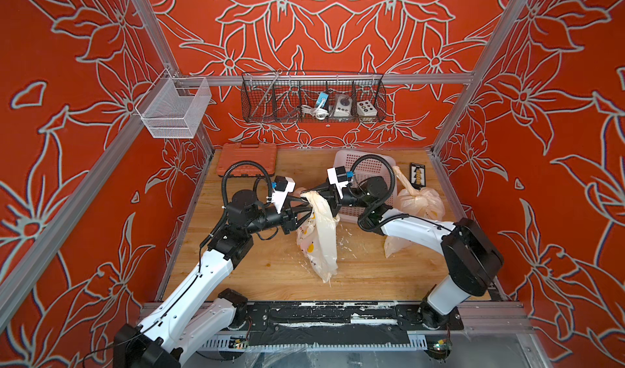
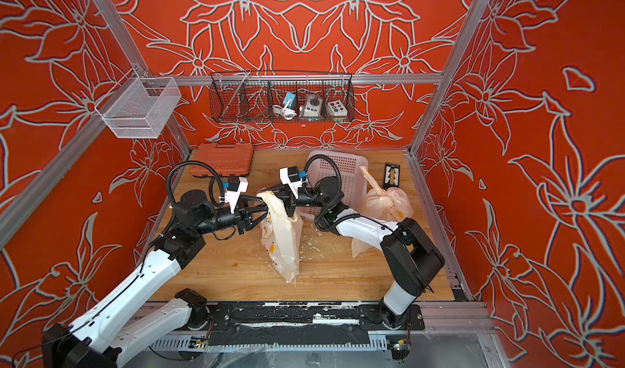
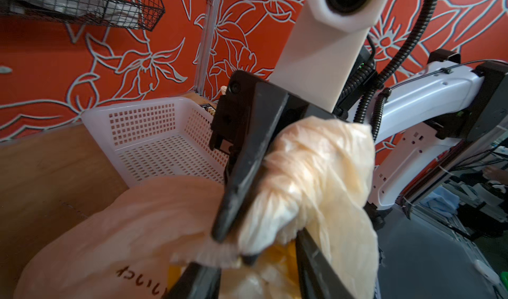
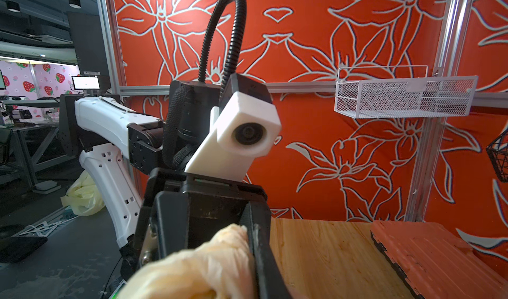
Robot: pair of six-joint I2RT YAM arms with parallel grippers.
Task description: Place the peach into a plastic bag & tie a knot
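The pale plastic bag (image 1: pixel 320 244), printed with orange and yellow spots, hangs between the two arms above the table. My right gripper (image 2: pixel 281 196) is shut with the bag's twisted upper part bunched around its fingers. From the left, my left gripper reaches in against the bag, its fingers (image 3: pixel 313 267) parted on either side of the plastic below the right fingertips. In the right wrist view the bunched bag (image 4: pixel 206 272) covers the bottom, hiding that gripper's own fingertips. No peach is visible.
Behind the right gripper sits a pink perforated basket (image 1: pixel 364 159). A tied bag (image 1: pixel 420 203) and a small dark framed item (image 1: pixel 417 175) lie at the right. An orange case (image 1: pixel 246 158) is at the back left. The table's front left is clear.
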